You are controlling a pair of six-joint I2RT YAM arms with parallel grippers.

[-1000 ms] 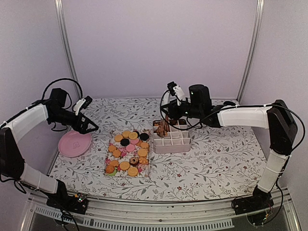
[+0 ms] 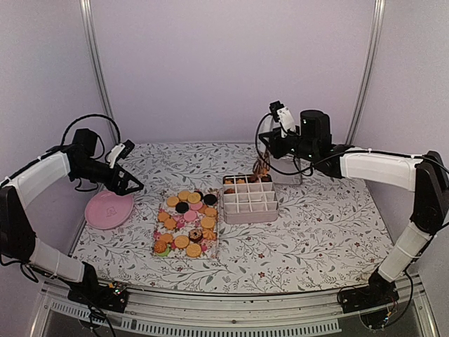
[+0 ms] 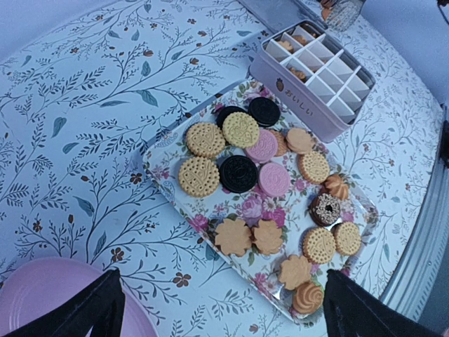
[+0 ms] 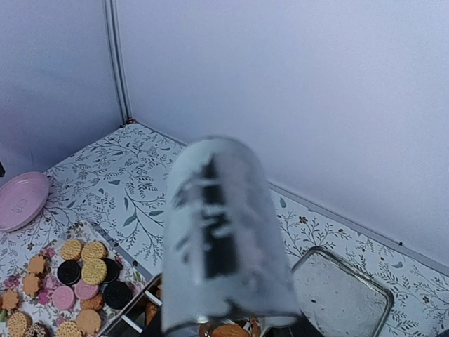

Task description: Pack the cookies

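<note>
Several cookies lie on a floral tray [image 2: 163,246] in the middle of the table. Right of it stands a pale pink divided box [image 2: 250,217]. In the left wrist view, some far compartments of this box [image 3: 287,88] hold brown cookies and the nearer ones look empty. Shiny tong-like metal [image 2: 261,167] hangs from my right gripper [image 2: 272,146] above the box's back edge. This metal piece [image 4: 221,232] fills the middle of the right wrist view, with a brown cookie [image 4: 230,330] below it; whether it grips the cookie I cannot tell. My left gripper [image 2: 130,184] is open and empty.
A pink plate [image 2: 109,210] rests at the left, below my left gripper. Behind the box on the right lies a clear shallow lid [image 4: 344,288]. The right and front parts of the table are free.
My right gripper has moved right and back from over the box, carrying the tong-like metal, whose ends look closer together. The left arm has stayed still.
</note>
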